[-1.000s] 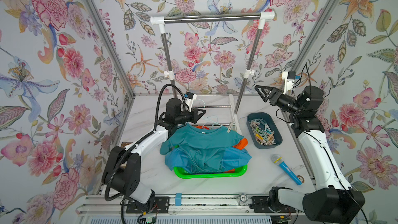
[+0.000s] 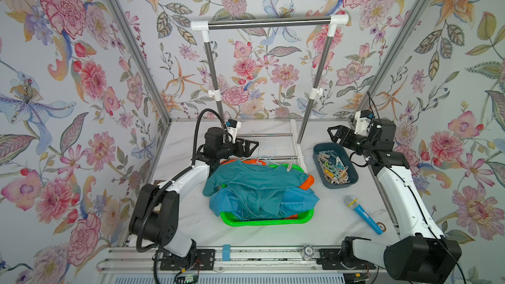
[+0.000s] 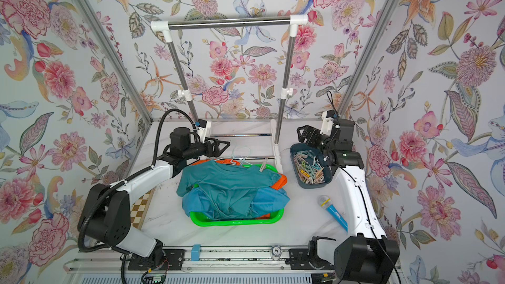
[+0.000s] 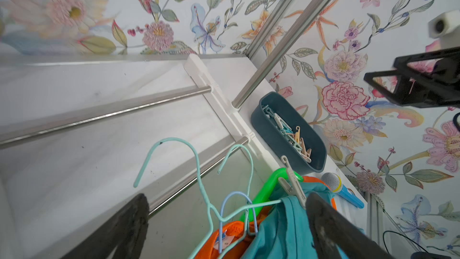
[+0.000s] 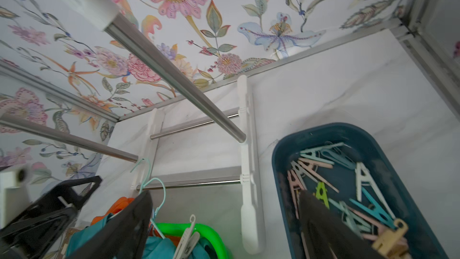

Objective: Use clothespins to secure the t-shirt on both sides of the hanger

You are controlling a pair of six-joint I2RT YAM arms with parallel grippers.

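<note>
The teal t-shirt (image 2: 257, 184) lies on other clothes in the green basket (image 2: 267, 223), with mint hanger hooks rising at its back, clearest in the left wrist view (image 4: 206, 192). A pale clothespin (image 4: 293, 182) is on the hanger's right side at the shirt. My left gripper (image 2: 247, 147) stands open and empty just above the left-back of the shirt, near the hanger. My right gripper (image 2: 341, 135) is open and empty, over the back of the dark bin (image 2: 355, 177) of assorted clothespins.
A metal rack (image 2: 268, 23) rises behind the basket, its white foot (image 5: 249, 230) between basket and bin. A blue toy microphone (image 2: 368, 218) lies at front right. Free table shows left of the basket.
My right gripper has lowered toward the bin. My left gripper has moved slightly left, and the hanger hook beside it now sits lower.
</note>
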